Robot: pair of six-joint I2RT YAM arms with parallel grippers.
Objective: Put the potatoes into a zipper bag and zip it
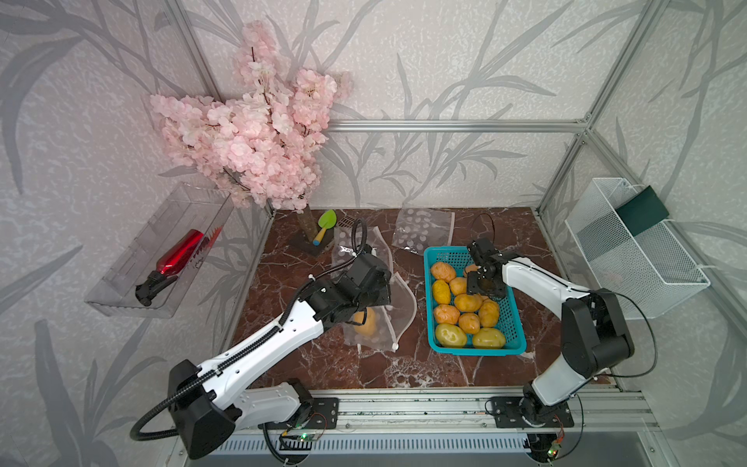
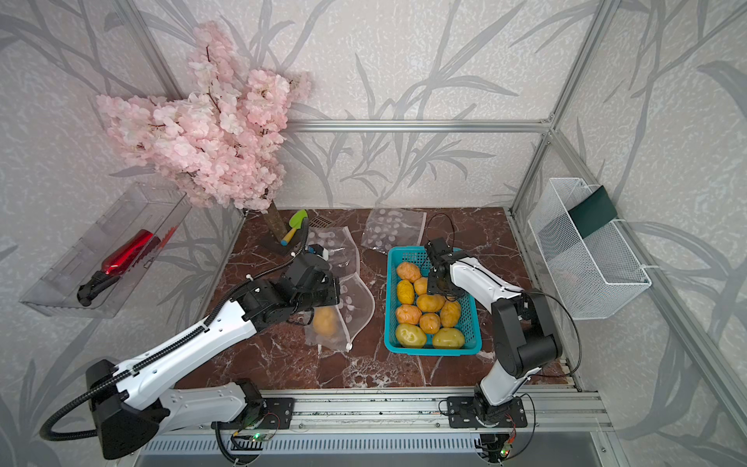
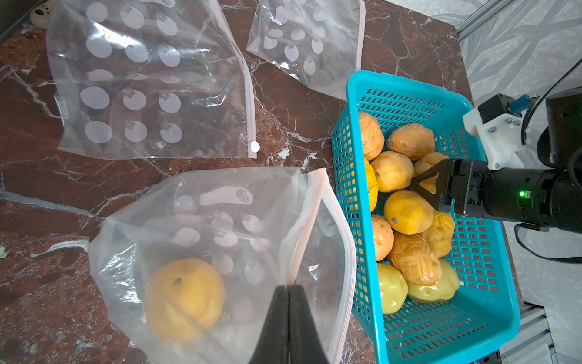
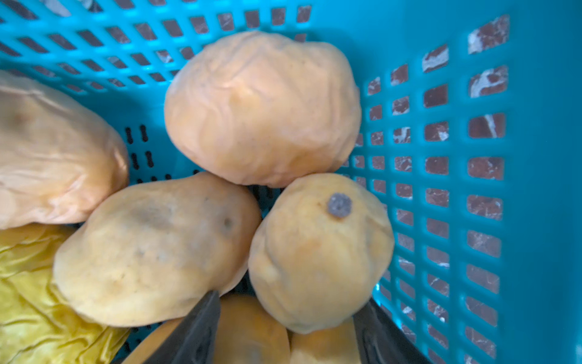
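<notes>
The zipper bag (image 3: pixel 242 212) lies on the table left of the basket, its mouth gaping toward the basket. One potato (image 3: pixel 185 300) shows through its clear film. My left gripper is shut on the bag's upper edge; the pinkish zip strip runs into its fingertips. My right gripper is down inside the blue basket (image 1: pixel 515 330), its fingers apart. Just ahead of and partly between them sits a small potato (image 4: pixel 321 254) with a dark spot, near the basket wall. Several other potatoes lie around it, including a wrinkled one (image 4: pixel 263 109).
Two more clear bags lie flat behind, one large (image 3: pixel 145 79) and one small (image 3: pixel 309 42). A green-headed tool (image 1: pixel 324 224) stands by the pink blossoms (image 1: pixel 256 132) at back left. A white mesh rack (image 1: pixel 634 249) hangs right. Table at front is bare.
</notes>
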